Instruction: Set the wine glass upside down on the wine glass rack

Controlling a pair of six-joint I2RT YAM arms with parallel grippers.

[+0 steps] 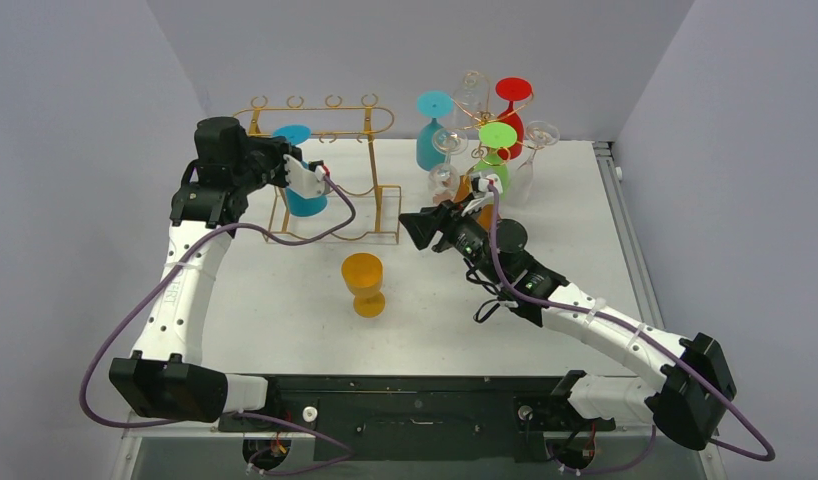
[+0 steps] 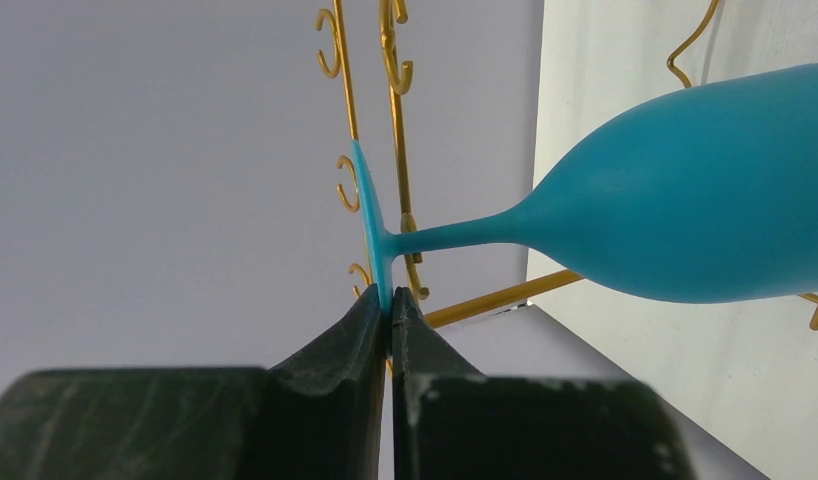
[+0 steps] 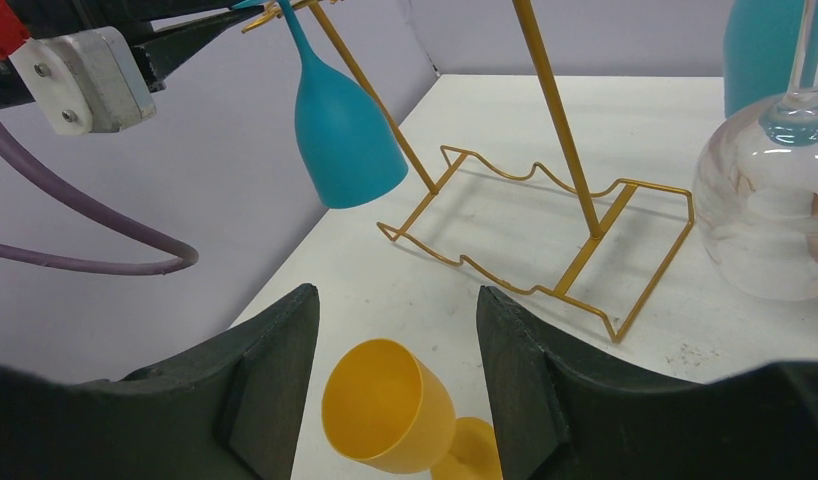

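The blue wine glass hangs upside down, its thin foot pinched in the fingertips of my left gripper. In the right wrist view this blue glass tilts slightly, bowl down, beside the front of the gold rack. The wine glass rack stands at the back left, with open hooks along its top bars; whether the stem sits in a hook I cannot tell. My right gripper is open and empty, its fingers apart above the table. An orange glass stands upright in front of the rack.
A round gold stand at the back right carries several upside-down glasses, including a red one and a green one. My right arm is just in front of it. The table's front middle is clear.
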